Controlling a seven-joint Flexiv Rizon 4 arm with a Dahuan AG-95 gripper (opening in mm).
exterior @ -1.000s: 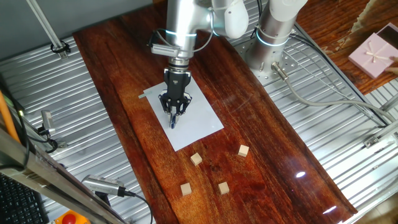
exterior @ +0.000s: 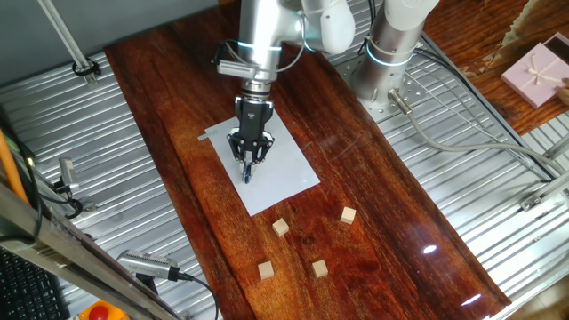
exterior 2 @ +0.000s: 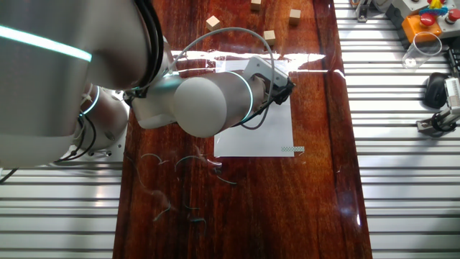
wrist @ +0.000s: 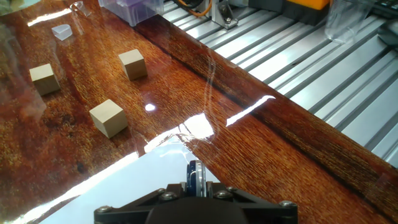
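Observation:
My gripper [exterior: 246, 176] points down over the white sheet of paper [exterior: 280, 173], near the sheet's left edge in exterior view 1. Its fingers are together in the wrist view, where the dark, shiny fingertips [wrist: 192, 177] show low in the middle; no object stands out between them. Several small wooden cubes lie apart on the brown table, clear of the paper: one cube [exterior: 281, 227] is closest to the sheet, another cube [exterior: 348, 215] is to its right, and two more cubes [exterior: 266, 270] are further forward. Exterior view 2 has the fingers hidden behind the arm.
A small checkered strip [exterior 2: 292, 149] lies at a corner of the paper. A clear plastic container [wrist: 132, 9] stands at the table's far edge in the wrist view. A pink box [exterior: 537, 76] sits off to the right. Bare table surrounds the cubes.
The arm, paper and cubes look the same. The pink box at the far right has shifted slightly to the right and back.

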